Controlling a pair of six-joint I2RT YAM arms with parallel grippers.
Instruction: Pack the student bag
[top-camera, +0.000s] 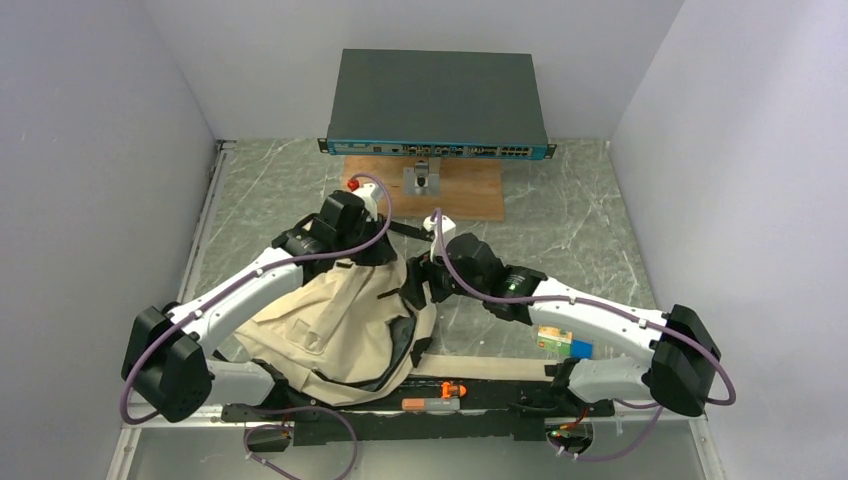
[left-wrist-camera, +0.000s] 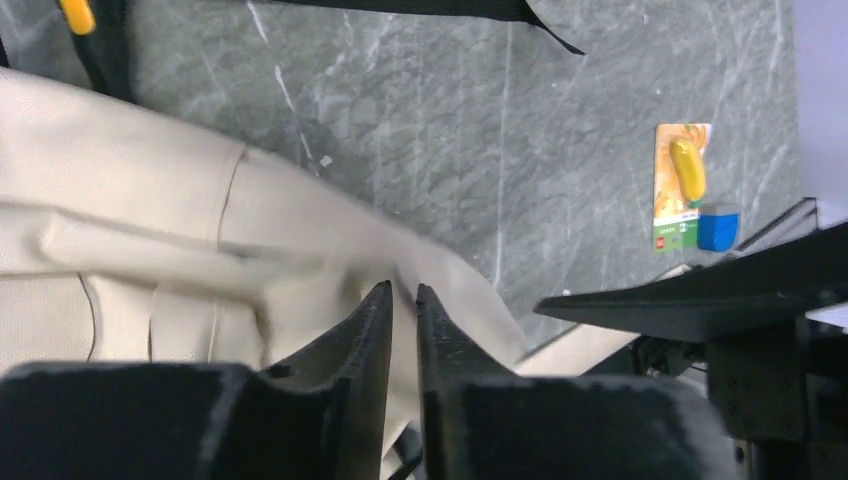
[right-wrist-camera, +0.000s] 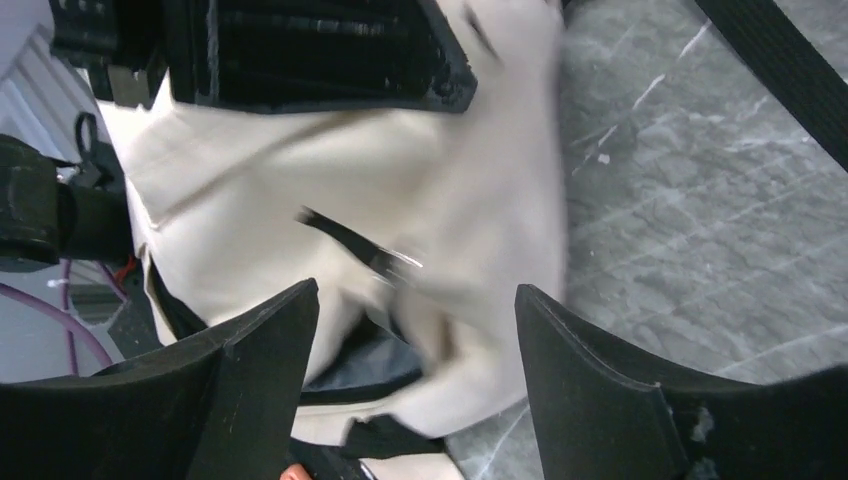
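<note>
The cream bag lies front left on the table, its dark-lined opening facing right. My left gripper is at the bag's upper right edge, its fingers close together with a narrow gap and cream cloth showing there; whether the cloth is pinched cannot be told. My right gripper stands open over the bag's right side, above the opening, with fabric and a dark zip end seen between its spread fingers. A card with a yellow item and a blue block lie at the right.
A dark strap stretches from the bag's top. Behind stands a wooden board with a metal clasp, below a dark rack device. An orange-and-grey tool lies at the front edge. Grey table on the right is mostly clear.
</note>
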